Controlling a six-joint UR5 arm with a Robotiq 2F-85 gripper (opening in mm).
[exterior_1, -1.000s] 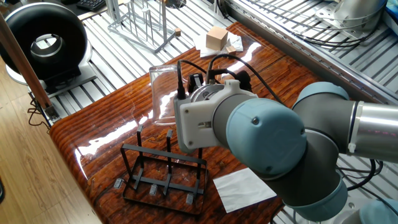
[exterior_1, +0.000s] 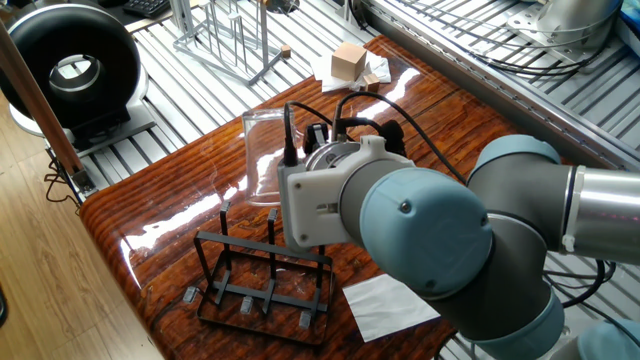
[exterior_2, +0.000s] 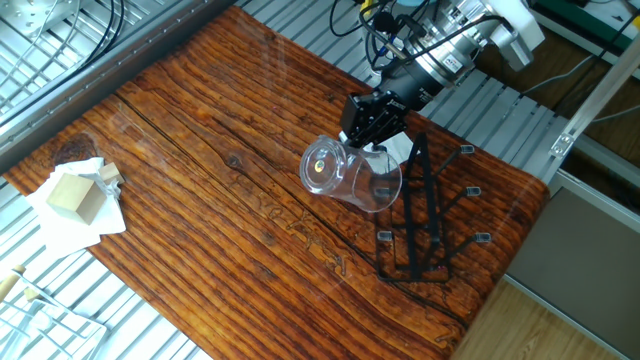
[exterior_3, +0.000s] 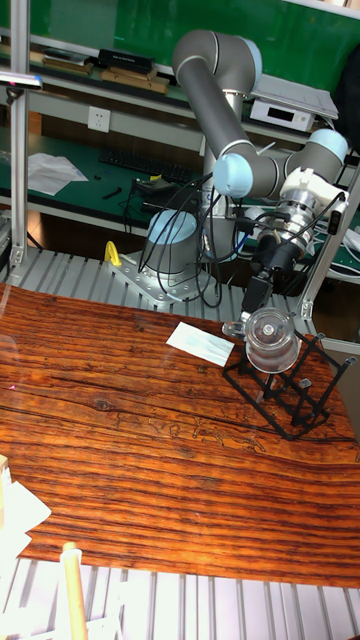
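A clear plastic cup (exterior_2: 352, 176) hangs tilted beside the black rack, with my gripper (exterior_2: 357, 138) shut on its side nearest the arm. In exterior view 3 the cup (exterior_3: 273, 343) overlaps the rack's left end, with the gripper (exterior_3: 251, 311) just above it. Only the cup's (exterior_1: 263, 158) clear wall shows beyond the arm in exterior view 1, where the fingers are hidden. The black wire rack (exterior_1: 268, 297) stands on the wooden table, its several upright prongs empty. How high the cup is above the table is hard to tell.
White paper (exterior_1: 388, 306) lies flat next to the rack. A wooden block (exterior_1: 348, 61) and a smaller one sit on paper at the table's far edge. A grey wire rack (exterior_1: 235, 45) stands off the table. Much of the tabletop (exterior_2: 220, 190) is bare.
The gripper and the cup have shifted together very slightly, left and down in exterior view 1. The rack and paper stay put.
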